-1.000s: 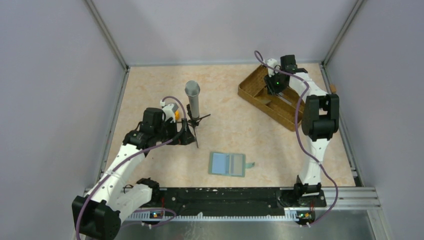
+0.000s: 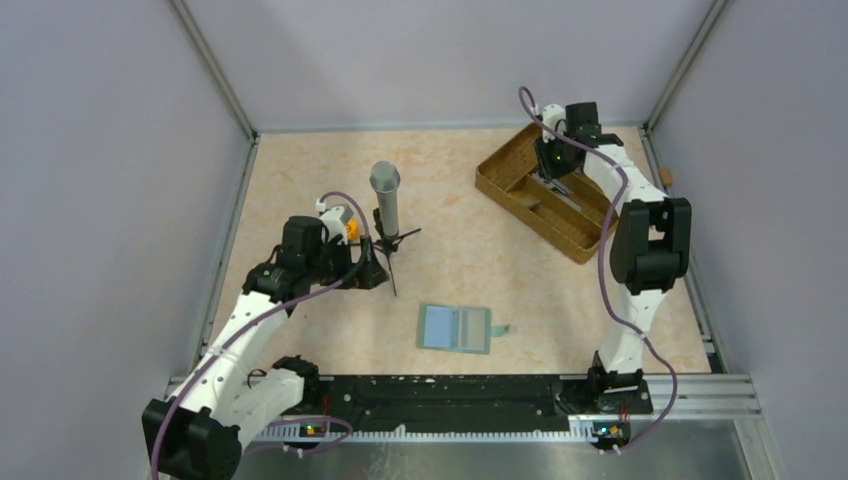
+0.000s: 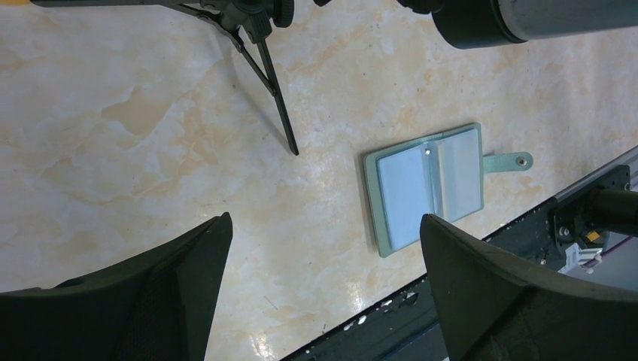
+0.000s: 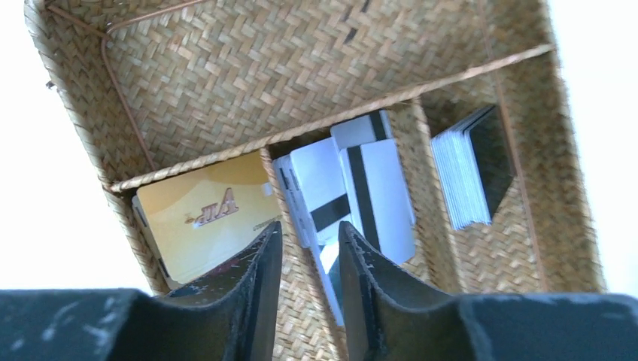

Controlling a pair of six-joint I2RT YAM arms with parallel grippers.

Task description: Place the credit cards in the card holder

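An open green card holder (image 2: pixel 455 330) with clear sleeves lies near the table's front edge, its strap to the right; the left wrist view shows the same holder (image 3: pixel 380 226). White cards with dark stripes (image 4: pixel 380 195) lie in the middle compartment of the woven box. In the compartment to their left is a gold card (image 4: pixel 207 207), and a stack of cards (image 4: pixel 463 177) stands to their right. My right gripper is over the box, part open, nothing seen between its fingers. On the left, my left gripper stands open and empty above bare table.
The woven box (image 2: pixel 525 208) takes up the back right, its compartments split by thin walls. A grey cylinder on a small tripod (image 2: pixel 387 195) stands close to the left gripper. The table's middle is clear.
My right gripper has shifted a little back and to the right over the box, uncovering more of its inside. The left arm and the card holder look unmoved.
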